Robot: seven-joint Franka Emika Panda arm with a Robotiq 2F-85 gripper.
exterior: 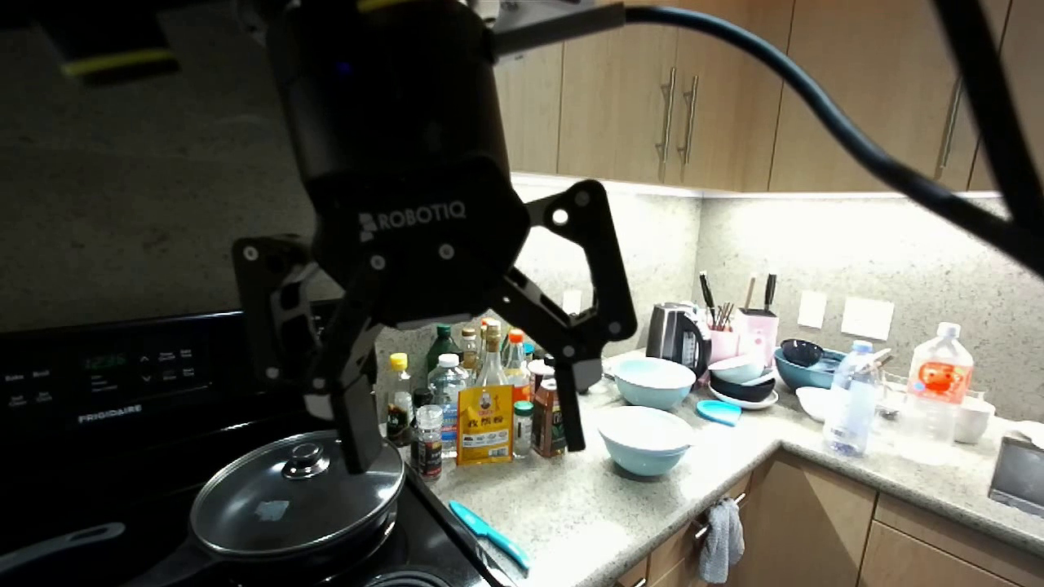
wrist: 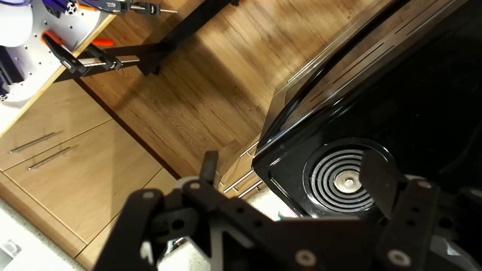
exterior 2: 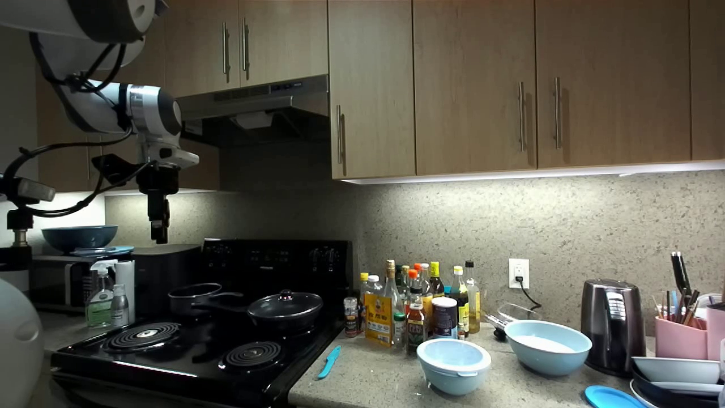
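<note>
My gripper (exterior: 467, 455) hangs in the air, its two fingers spread wide with nothing between them. In exterior view 2 the gripper (exterior 2: 159, 239) appears side-on at the left, high over the stove's far left part. The wrist view looks down past the open fingers, one finger (wrist: 208, 168) over the floor and drawers, the other finger (wrist: 378, 180) over a stove coil burner (wrist: 347, 180). A lidded black pan (exterior 2: 285, 307) sits on the stove. A light blue knife (exterior 2: 329, 361) lies on the counter by the stove's edge.
Several bottles (exterior 2: 435, 285) and a yellow packet (exterior: 485, 425) crowd the counter against the wall. Light blue bowls (exterior: 646, 442), a kettle (exterior 2: 613, 326) and a saucepan (exterior 2: 197, 299) stand around. A range hood (exterior 2: 255, 105) juts out above the stove.
</note>
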